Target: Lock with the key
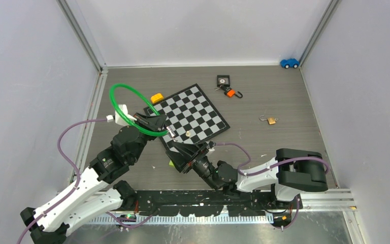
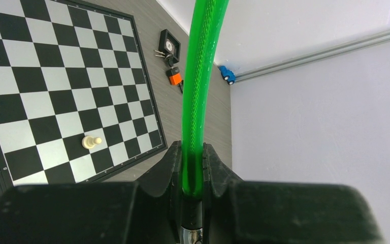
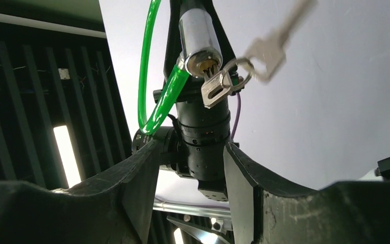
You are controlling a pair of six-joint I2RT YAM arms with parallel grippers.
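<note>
A green cable lock point(image 2: 195, 76) is held in my left gripper, shut on it, loop raised in the top view point(image 1: 132, 91). Its silver cylinder point(image 3: 197, 35) faces down toward my right gripper, with a key point(image 3: 216, 90) in the keyhole and a second, blurred key point(image 3: 266, 56) hanging on the ring. My right gripper stands open below the keys, apart from them, with nothing between its fingers.
A chessboard point(image 1: 203, 109) with a pale piece point(image 2: 91, 142) lies under the arms. A padlock point(image 1: 270, 121), a black-orange lock point(image 1: 231, 92), a black box point(image 1: 223, 80) and a blue toy car point(image 1: 289, 63) are to the right and back.
</note>
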